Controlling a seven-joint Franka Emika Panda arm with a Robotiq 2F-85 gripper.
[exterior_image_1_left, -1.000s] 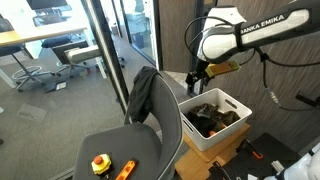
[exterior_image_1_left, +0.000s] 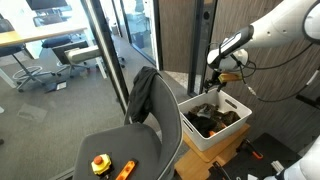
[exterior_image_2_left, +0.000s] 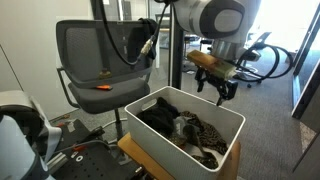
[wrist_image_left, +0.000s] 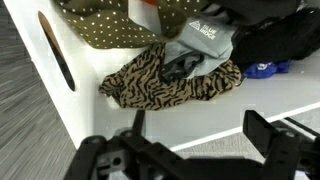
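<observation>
A white box (exterior_image_2_left: 178, 150) holds a heap of crumpled cloths, with its open top facing up. Inside it, the wrist view shows a brown leopard-print cloth (wrist_image_left: 150, 82), a grey cloth (wrist_image_left: 205, 42), a dark polka-dot cloth (wrist_image_left: 105, 25), a black cloth (wrist_image_left: 275, 42) and a small blue piece (wrist_image_left: 262, 71). Over the box, toward its far side in exterior view 2, hangs my gripper (exterior_image_2_left: 211, 93). Its fingers are spread wide with nothing between them. In the wrist view the gripper sits above the white inner wall, apart from the cloths.
A wooden stand (exterior_image_1_left: 198, 162) supports the box. Beside it is a grey chair (exterior_image_1_left: 125, 145) with a yellow and red emergency-stop button (exterior_image_1_left: 101, 163) and an orange item (exterior_image_1_left: 126, 170) on its seat. A dark jacket (exterior_image_1_left: 143, 92) drapes over the backrest.
In exterior view 1 my gripper has travelled right and farther back across the box. It stays empty; the box and chair look unmoved.
</observation>
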